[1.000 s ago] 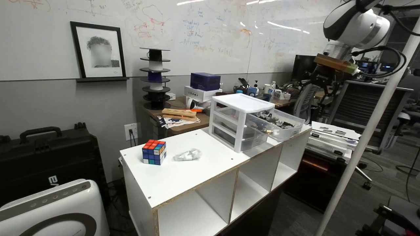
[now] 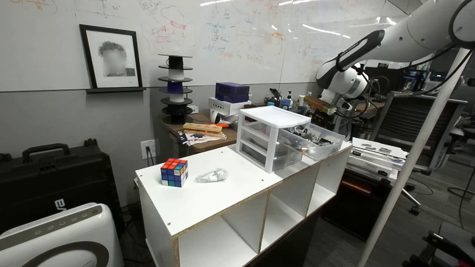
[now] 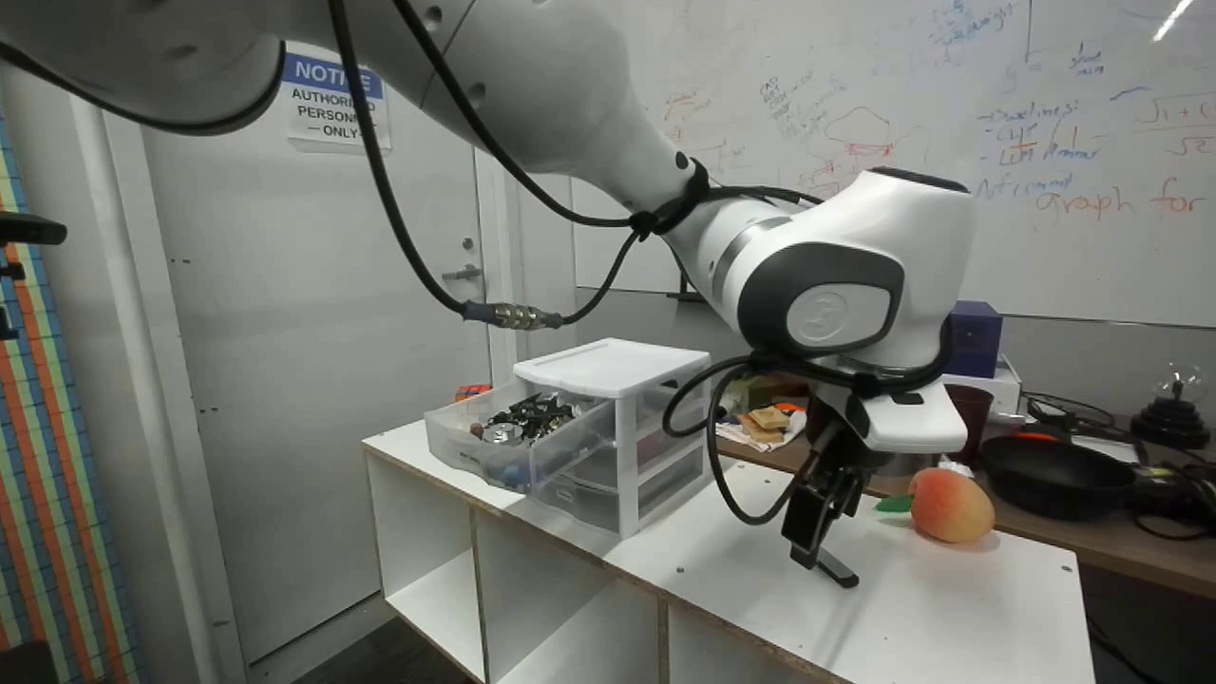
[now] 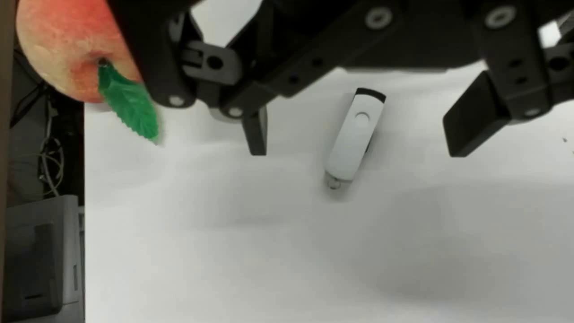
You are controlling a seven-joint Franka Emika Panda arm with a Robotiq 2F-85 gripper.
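Note:
Open and empty, my gripper hangs over the white shelf top, fingers pointing down. Between its spread fingertips in the wrist view, a silver-white USB stick [image 4: 355, 137] with a black end and a small metal loop lies slanted on the surface, apart from both fingers. A peach [image 4: 75, 45] with a green leaf [image 4: 132, 102] is at the upper left there. In exterior view 2 the gripper [image 3: 826, 565] is low over the top, left of the peach [image 3: 952, 505]; the stick cannot be made out. In exterior view 1 the drawer unit partly hides the gripper.
A clear-sided drawer unit [image 3: 621, 393] stands on the shelf, its top drawer [image 3: 473, 445] pulled out and holding several small dark parts. Beyond it are a Rubik's cube [image 2: 174, 172] and a small clear bag [image 2: 212, 175]. The shelf's front strip near the peach is clear.
In exterior view 1 the arm has moved left and down, from high by the white pole to behind the drawer unit. The cube, bag and drawers have stayed put.

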